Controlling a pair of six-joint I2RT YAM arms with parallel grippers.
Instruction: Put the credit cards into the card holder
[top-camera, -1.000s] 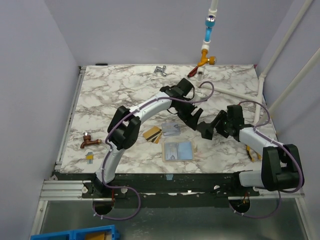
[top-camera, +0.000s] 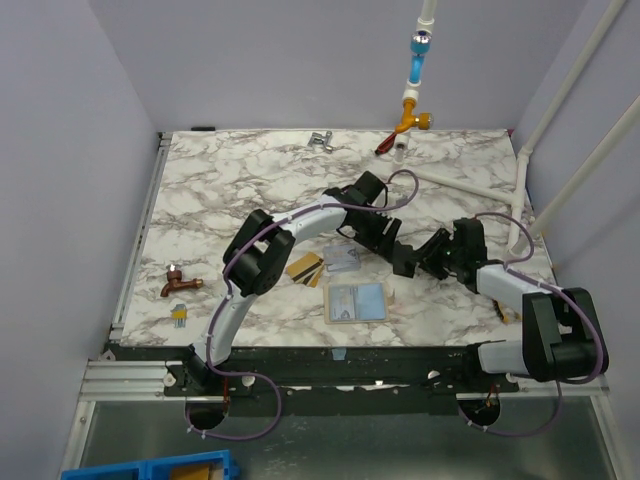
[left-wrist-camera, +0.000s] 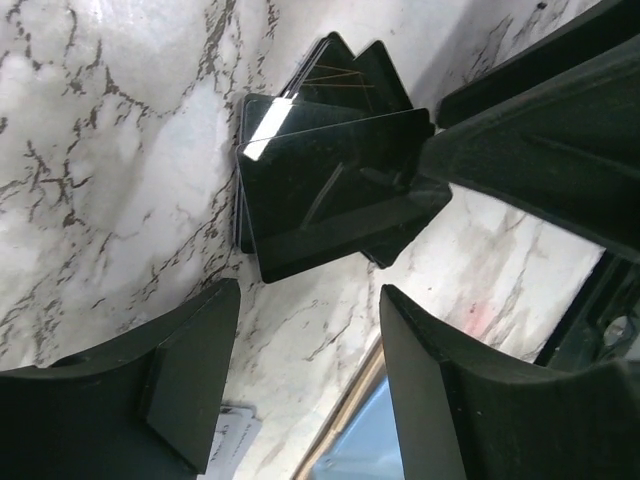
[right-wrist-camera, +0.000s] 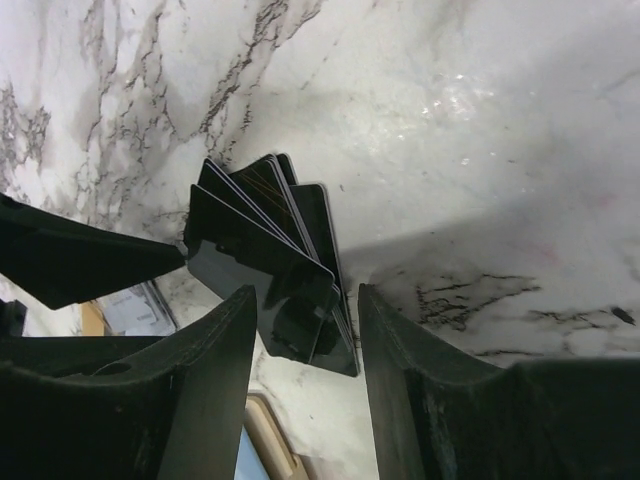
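A loose stack of black cards (top-camera: 404, 260) lies on the marble between my two grippers, fanned, with the top card (left-wrist-camera: 320, 190) askew in the left wrist view. My left gripper (top-camera: 386, 240) is just behind and left of the stack, fingers apart, nothing visibly between them. My right gripper hovers at the cards from the right, fingers apart over their near end; whether they touch is unclear. A wooden holder with pale blue pockets (top-camera: 370, 301) lies in front, left of the stack.
Gold cards (top-camera: 302, 267) and silvery cards (top-camera: 342, 258) lie left of the black ones. White pipes (top-camera: 465, 188) are behind and right. A brown tap (top-camera: 180, 284) sits at far left; the marble at back left is clear.
Both grippers have shifted slightly around the black cards, the right one lower in the top view; the stack has moved a little to the left.
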